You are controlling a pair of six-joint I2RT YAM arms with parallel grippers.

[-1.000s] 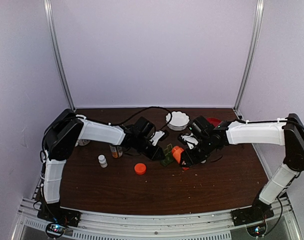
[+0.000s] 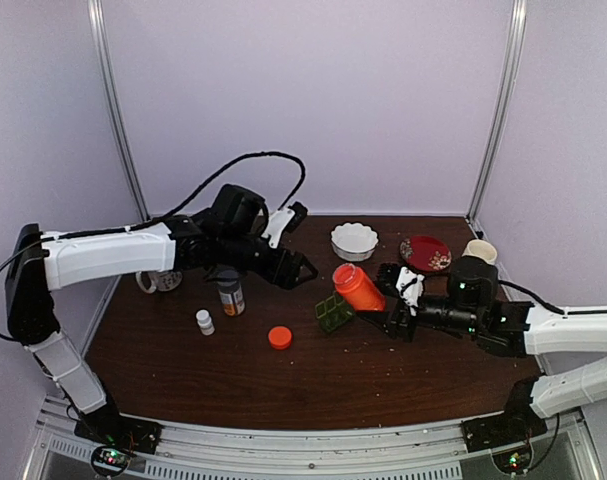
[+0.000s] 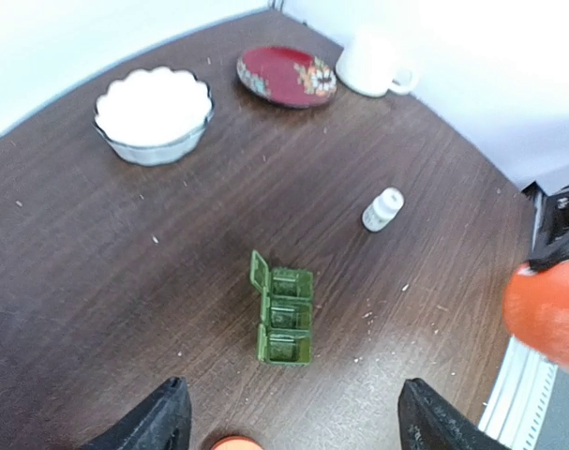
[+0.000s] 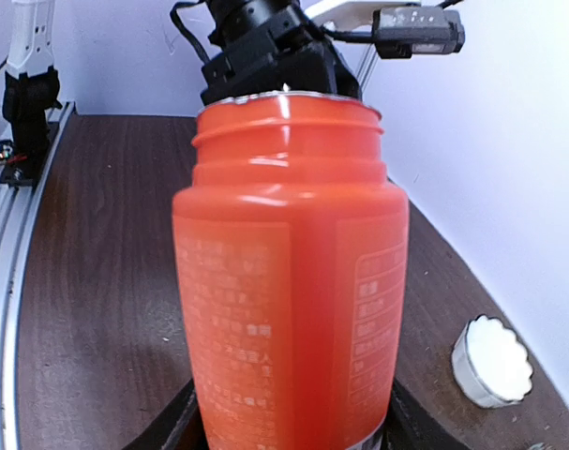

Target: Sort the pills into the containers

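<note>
An uncapped orange bottle point(image 4: 289, 281) is tilted in the air, with my right gripper point(image 2: 373, 302) shut around its lower part. Whether any pills are inside cannot be made out. Below and left of it, the green pill organizer point(image 3: 291, 314) sits on the table with a lid flap raised at one end; its compartments look empty. My left gripper point(image 2: 305, 272) hangs above the table, left of the organizer, its fingers point(image 3: 162, 417) apart with nothing between them. The orange cap point(image 2: 280, 338) lies on the table, left of the organizer.
Behind stand a white fluted bowl point(image 2: 354, 241), a red plate point(image 2: 426, 253) and a white mug point(image 2: 481, 251). A small white bottle point(image 2: 205, 321) and a larger labelled bottle point(image 2: 231, 295) stand at left. Clear table lies in front.
My left gripper has risen and drawn back left, away from the organizer. The right gripper has lifted the orange bottle.
</note>
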